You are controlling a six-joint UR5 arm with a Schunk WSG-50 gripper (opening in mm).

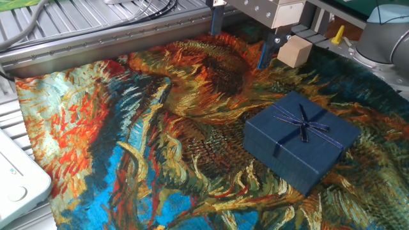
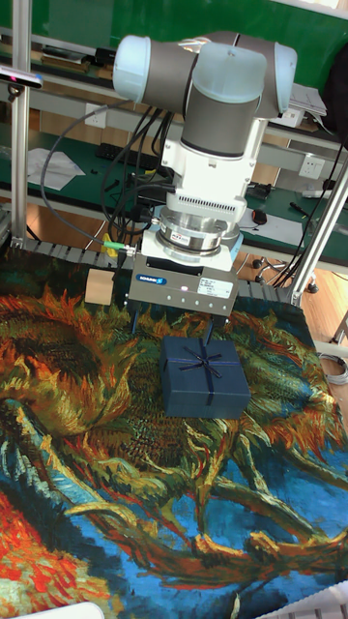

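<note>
A dark blue gift box with a ribbon bow on its lid rests flat on the painted cloth. My gripper is open above the cloth, its two fingers wide apart and nothing between them. In exterior view 3 the fingers of the gripper point down just behind the blue box. Close by the gripper is a plain wooden block, near the cloth's far edge; exterior view 3 has this block left of the gripper body.
A metal rail runs along the cloth's back side. At the lower left stands a white device. A small yellow piece sits near the arm's base. The left and middle of the cloth are clear, with some folds.
</note>
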